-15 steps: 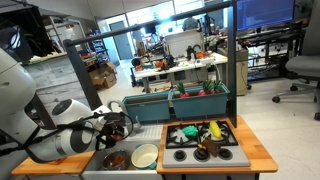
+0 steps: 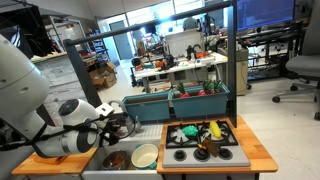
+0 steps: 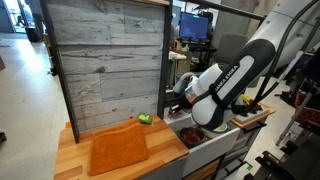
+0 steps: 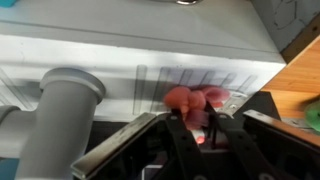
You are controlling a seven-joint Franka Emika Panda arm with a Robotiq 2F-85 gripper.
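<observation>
In the wrist view a glossy red and pinkish object (image 4: pixel 196 99) sits at the tips of my gripper. The dark fingers are shut on it, and they hide its lower part, so I cannot tell what it is. Behind it stretches a pale ledge (image 4: pixel 120 52) with a ribbed surface below. From exterior view 1 the gripper (image 2: pixel 112 121) is over the back of the sink area, too small to show what it holds. Exterior view 2 has the gripper (image 3: pixel 177 98) near the wooden wall's edge.
A thick grey tap (image 4: pixel 72 88) stands close on the left of the fingers. In the sink are a brown pot (image 2: pixel 117 160) and a cream pot (image 2: pixel 145 156). To the right, the stove (image 2: pixel 203 152) carries toy food. A blue planter box (image 2: pixel 198 104) lines the back.
The arm has shifted slightly, its white forearm sitting a little higher and further right. The pots, stove and toys look unmoved.
</observation>
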